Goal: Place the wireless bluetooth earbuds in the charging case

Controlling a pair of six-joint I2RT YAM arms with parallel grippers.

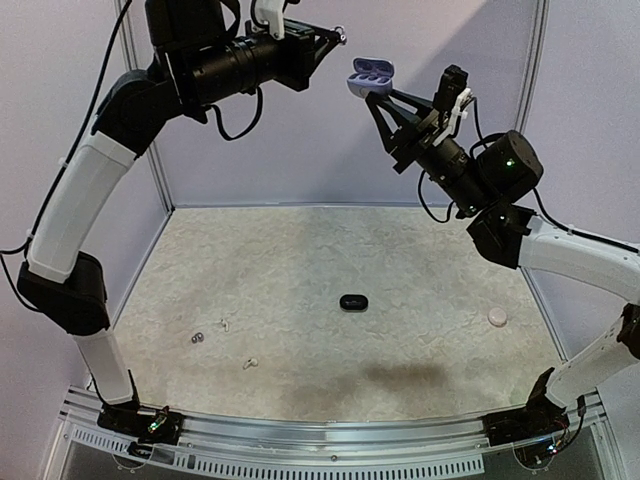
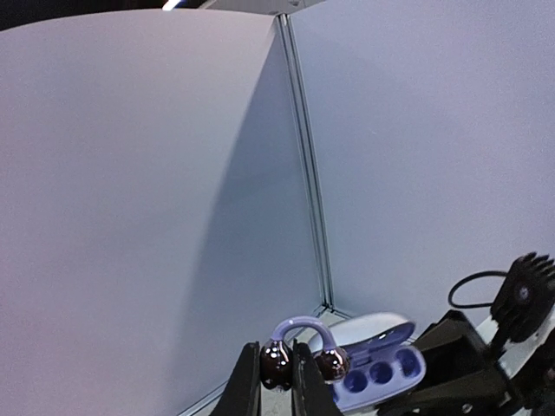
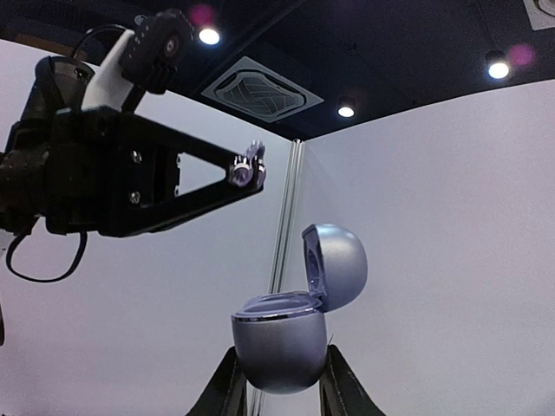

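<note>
High above the table, my right gripper [image 1: 385,100] holds an open lavender charging case [image 1: 370,85] between its fingertips, lid raised, with empty wells showing in the left wrist view. My left gripper [image 1: 337,38] is shut on a small earbud piece [image 2: 277,364] with shiny round ends and a lavender loop, just up and left of the case in the top view. In the right wrist view that piece [image 3: 243,173] sits at the left gripper's tips, above and apart from the case.
A black oval case [image 1: 353,302] lies mid-table. Small earbud pieces [image 1: 197,337] lie scattered at the left, and a pale round item [image 1: 497,317] lies at the right. The rest of the tabletop [image 1: 280,270] is clear, enclosed by white walls.
</note>
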